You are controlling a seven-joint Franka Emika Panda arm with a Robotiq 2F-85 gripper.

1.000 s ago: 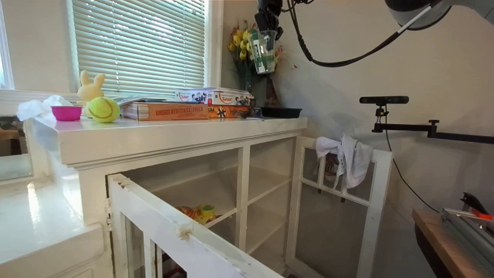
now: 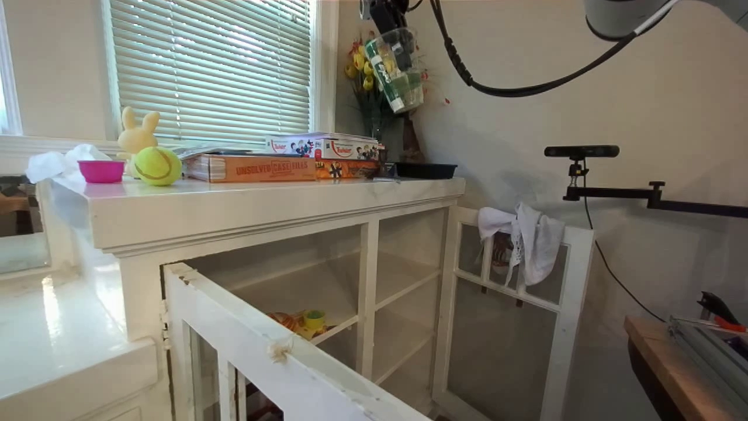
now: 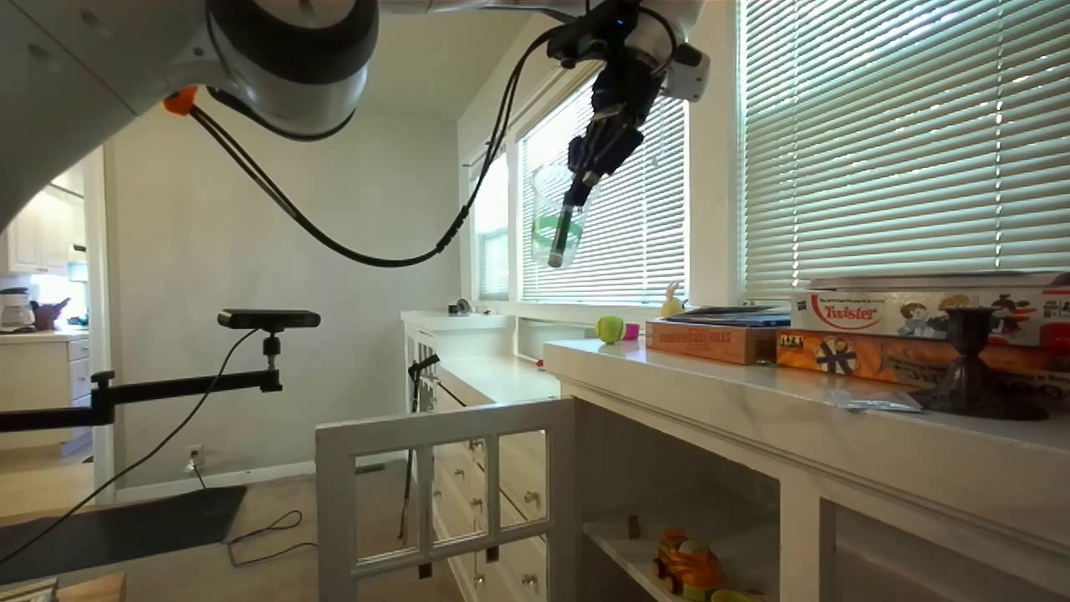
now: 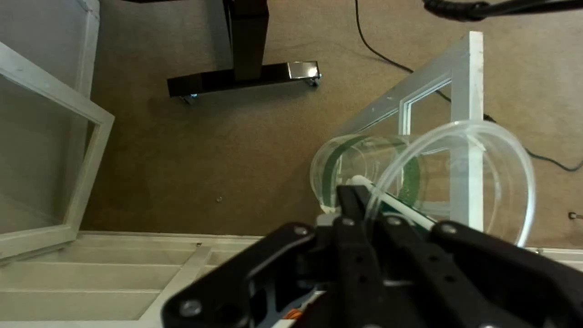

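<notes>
A clear plastic cup (image 2: 400,83) with green markings hangs tilted in the air, above countertop height. My gripper is shut on its thin wall, and the rim (image 4: 527,180) curves out to the right of the fingers in the wrist view. A white strip edged with dark green shows along the cup there; I cannot tell whether it is print or something inside. In exterior view 2, the see-through cup (image 3: 547,216) surrounds or overlaps a dark fingertip (image 3: 557,246) against the window.
The white counter (image 2: 280,200) holds game boxes (image 2: 245,168), a tennis ball (image 2: 158,166), a pink bowl (image 2: 100,171), a black tray (image 2: 425,171) and a dark candle holder (image 3: 969,371). Two cabinet doors (image 2: 308,365) stand open. A cloth (image 2: 533,242) drapes one.
The gripper and cup have moved slightly left in exterior view 1, and the cup has tilted further. The arm's cable has shifted. Things on the counter have stayed put.
</notes>
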